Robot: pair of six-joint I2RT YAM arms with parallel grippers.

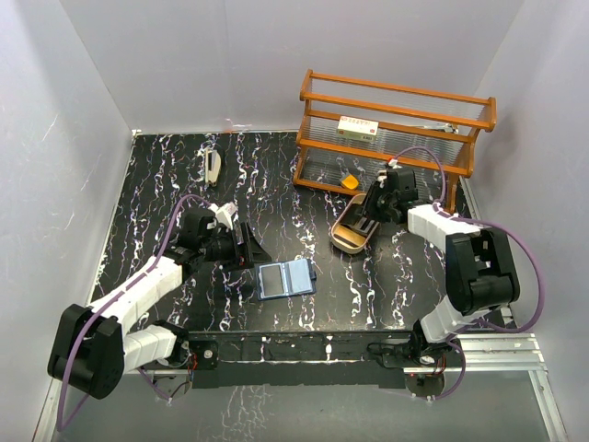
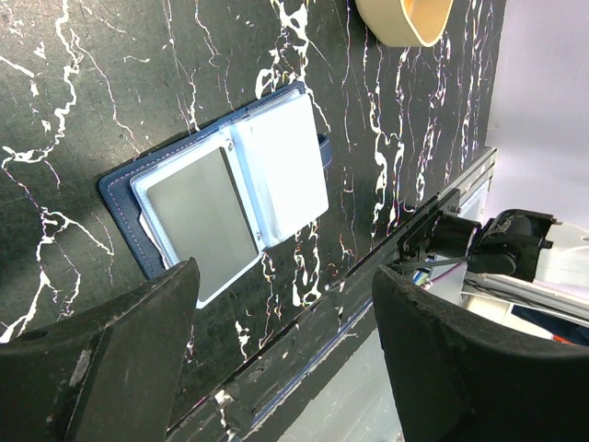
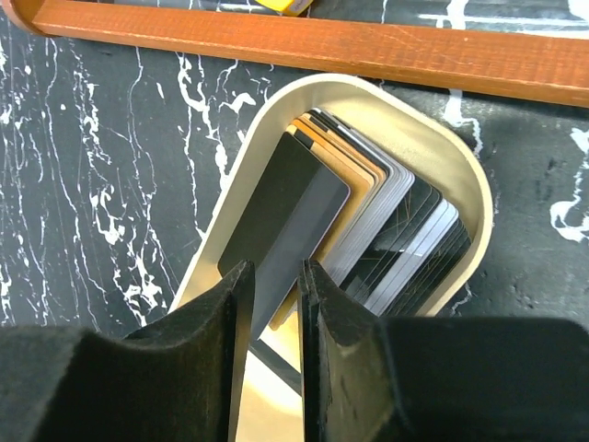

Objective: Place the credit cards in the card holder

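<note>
An open blue card holder (image 2: 198, 216) lies flat at the front middle of the table. My left gripper hovers just left of it, fingers apart, with nothing between them. At the right, a cream oval container (image 3: 465, 157) holds several stacked cards (image 3: 285, 212), dark, orange and silver. My right gripper is over the container, its fingertips at the cards with a gap between them; whether they grip a card cannot be told for certain.
A wooden rack (image 1: 396, 110) with a white box (image 1: 357, 129) and a yellow object (image 1: 349, 181) stands behind the container. A white device (image 1: 213, 166) lies at the back left. The table's middle is clear.
</note>
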